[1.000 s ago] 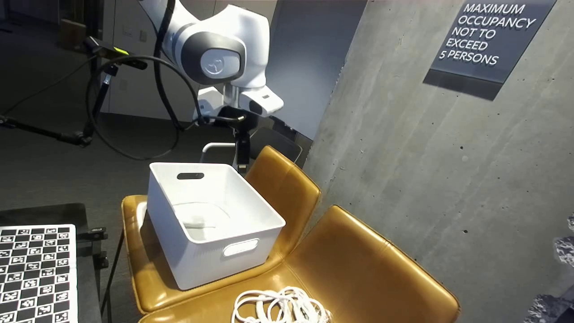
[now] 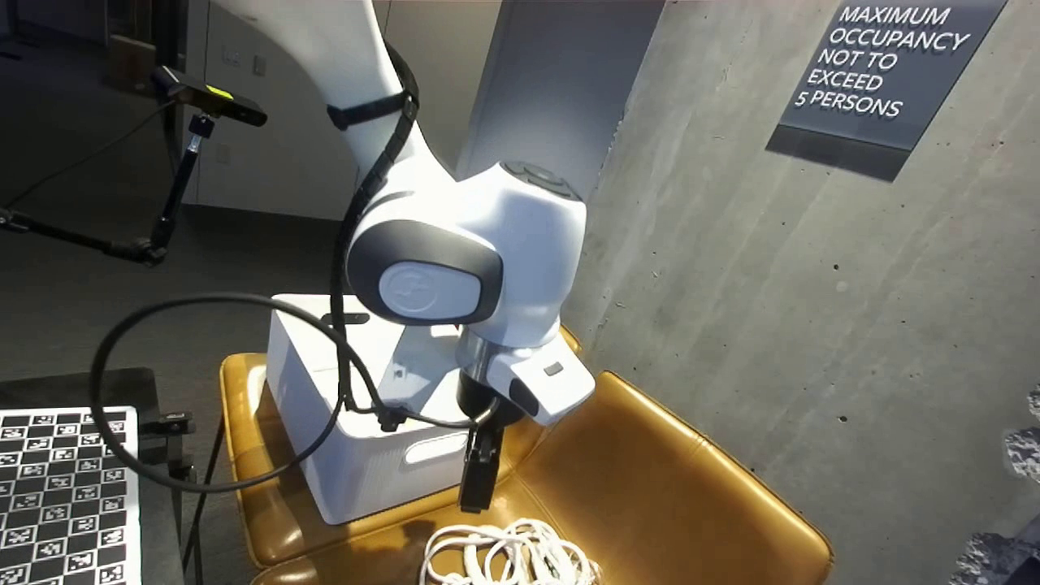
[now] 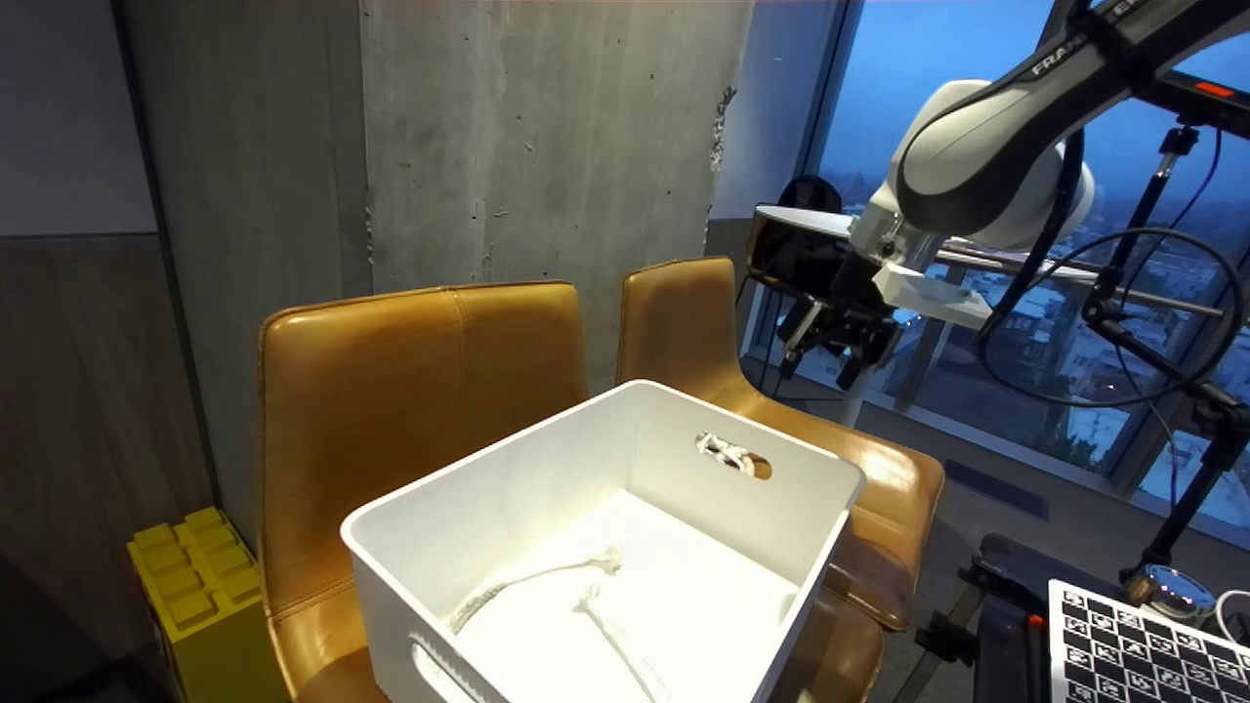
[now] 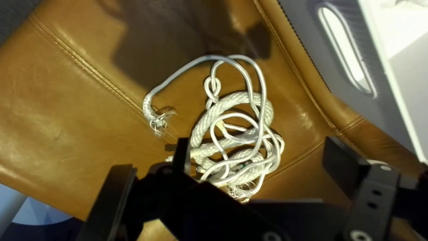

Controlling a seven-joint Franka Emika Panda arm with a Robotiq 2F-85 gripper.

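Observation:
A tangled heap of white rope, with thick and thin strands and one frayed end, lies on the tan leather chair seat. Over it hangs my gripper, fingers wide apart; the rope shows between and beyond the fingers, lower down. Exterior view 1 has the gripper pointing down just behind the rope pile, with a gap between them. Beside the pile stands a white bin, partly covered by the arm. Inside the bin, two stretches of white rope rest on the floor.
A second tan chair carries the bin. Chair backs and a concrete wall bound the right side in exterior view 1. A checkered board and a camera stand are at left. The arm's cable loops out over the bin.
From beyond the bin's far end, my arm has come nearer and lower, to the rope pile. The rope pile and the bin have stayed in place.

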